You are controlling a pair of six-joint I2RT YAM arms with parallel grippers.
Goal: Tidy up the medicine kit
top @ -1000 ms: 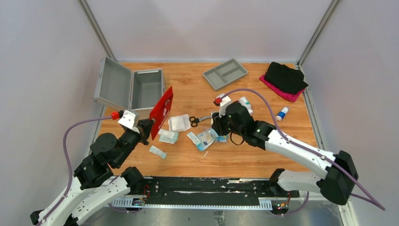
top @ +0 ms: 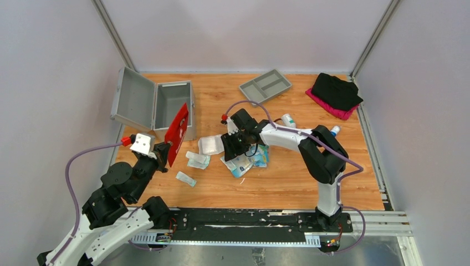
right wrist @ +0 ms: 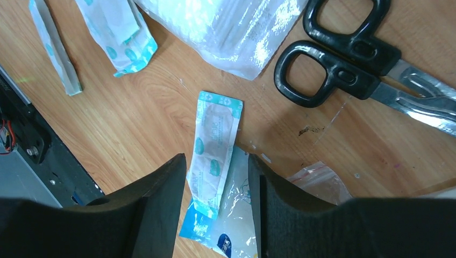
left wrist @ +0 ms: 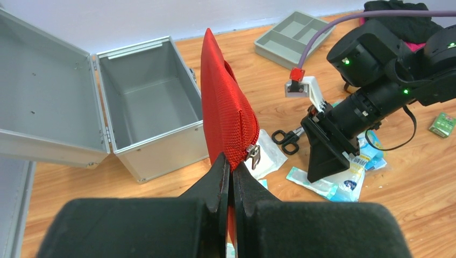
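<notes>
A flat red pouch (left wrist: pixel 228 113) hangs upright with my left gripper shut on its lower end. In the top view the red pouch (top: pixel 177 134) is just in front of the open, empty grey metal box (top: pixel 191 108). Over the packets at the table's middle, my right gripper stands open. Between its fingers, as seen from the wrist, lies a narrow teal-and-white packet (right wrist: pixel 215 148) on top of a blue-and-clear bag (right wrist: pixel 236 215). Whether the fingers touch the packet cannot be told.
Black-handled scissors (right wrist: pixel 339 75) and a white gauze packet (top: pixel 210 145) lie close to the right gripper. Loose teal packets (top: pixel 185 178) are nearer the front. Behind are a grey divided tray (top: pixel 244 87), a white bottle (top: pixel 288 121) and folded black cloth (top: pixel 335 91).
My right arm has swung left over the packets and now covers the scissors in the top view. The left gripper has shifted slightly left with the red pouch.
</notes>
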